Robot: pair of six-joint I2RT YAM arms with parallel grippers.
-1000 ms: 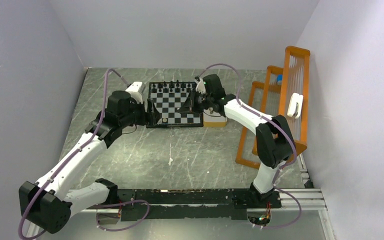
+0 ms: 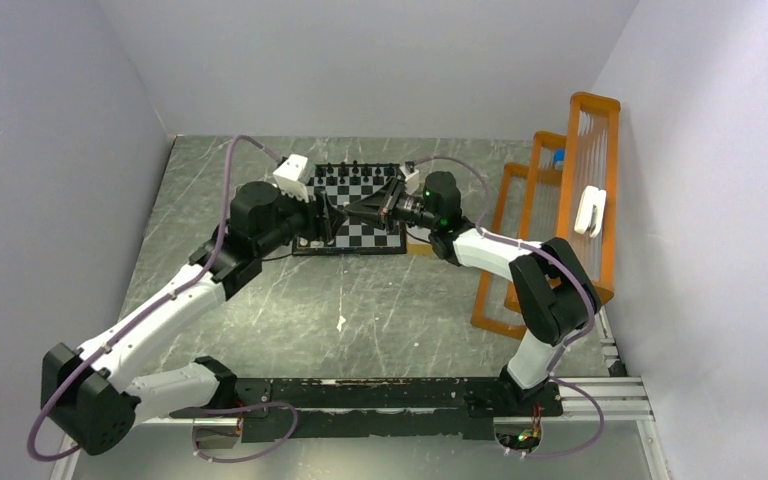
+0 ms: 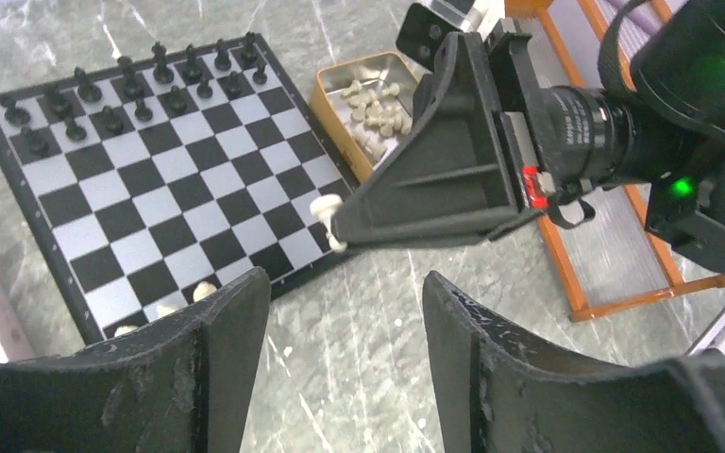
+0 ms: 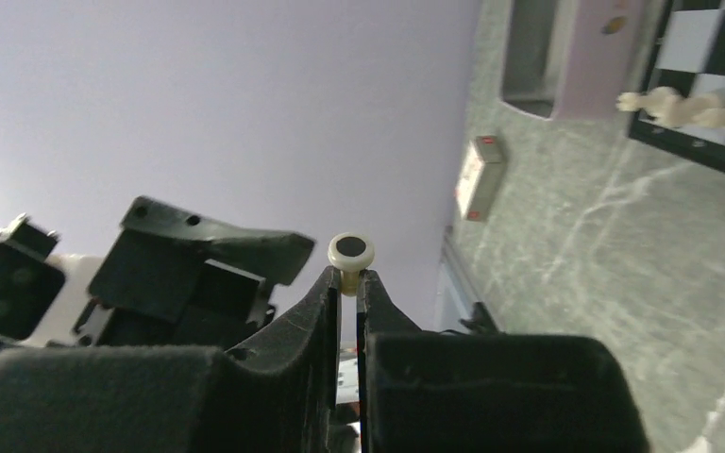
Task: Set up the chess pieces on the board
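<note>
The chessboard (image 3: 193, 189) bears two rows of black pieces (image 3: 162, 71) along its far side. Several white pieces (image 3: 205, 291) stand at its near left corner, partly hidden by a left finger. My right gripper is shut on a white chess piece (image 3: 328, 217), whose round base with a dark centre (image 4: 350, 247) sticks out beyond the fingertips. Over the board, my left gripper is open, fingers apart and nothing between them. Its tips face the held piece and stand close to it in the top view.
A tan box (image 3: 326, 109) with several loose white pieces lies right of the board. A pale open container (image 4: 581, 66) sits at the board's left. Wooden racks (image 2: 550, 200) stand at the far right; the near table is clear.
Both grippers have come together over the board: the left moved right, the right moved left. In the last second they have clearly shifted.
</note>
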